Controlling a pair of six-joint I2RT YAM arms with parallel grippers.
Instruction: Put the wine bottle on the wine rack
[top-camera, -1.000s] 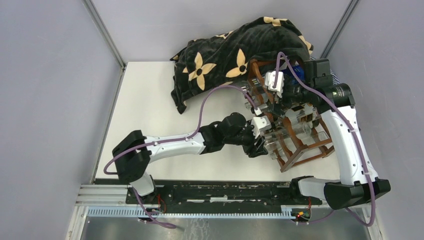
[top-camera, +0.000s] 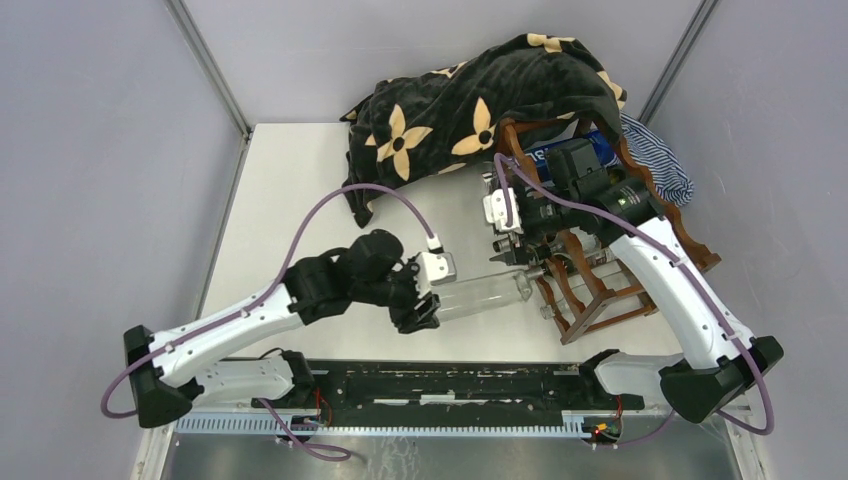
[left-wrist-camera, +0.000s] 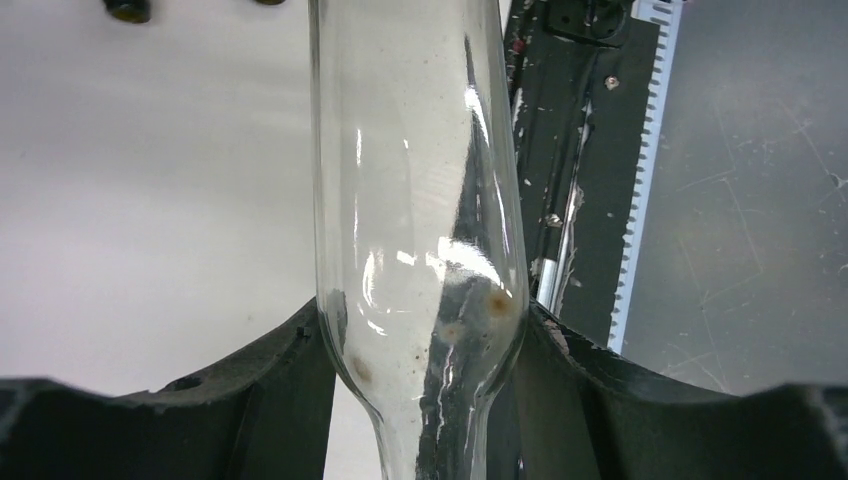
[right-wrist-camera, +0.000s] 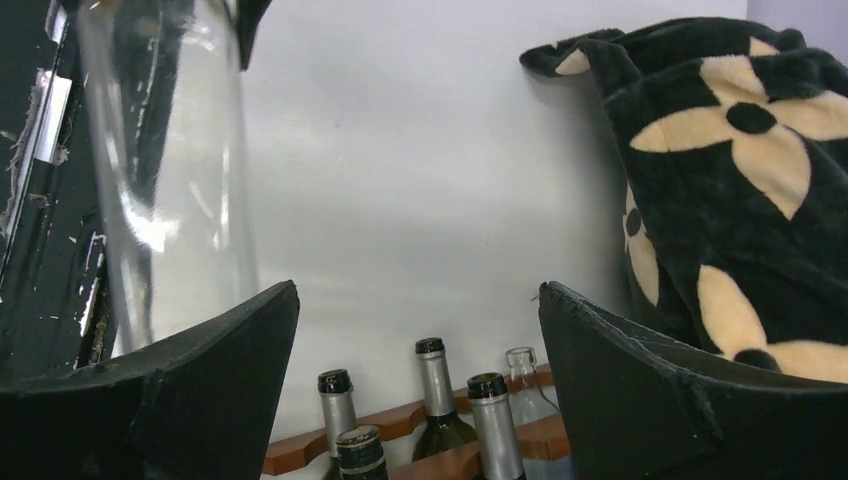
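Note:
A clear, empty glass bottle (top-camera: 484, 294) lies roughly level over the white table, its wide end toward the wooden rack (top-camera: 588, 270). My left gripper (top-camera: 436, 302) is shut on it; in the left wrist view the fingers (left-wrist-camera: 290, 380) pinch the shoulder, and the neck runs out of view at the bottom. The wide end is left of the rack, close to its front corner. My right gripper hangs at the rack's left side, open and empty. In the right wrist view the held bottle (right-wrist-camera: 180, 215) stands beyond the left finger.
Dark-capped bottle necks (right-wrist-camera: 437, 375) and a clear one (right-wrist-camera: 521, 368) jut from the rack below the right gripper. A flowered dark blanket (top-camera: 440, 115) covers the back, and a striped cloth (top-camera: 660, 160) lies behind the rack. The table's left part is bare.
The left gripper has moved left, away from the rack, drawing the bottle with it. The right gripper has shifted left and slightly toward the front.

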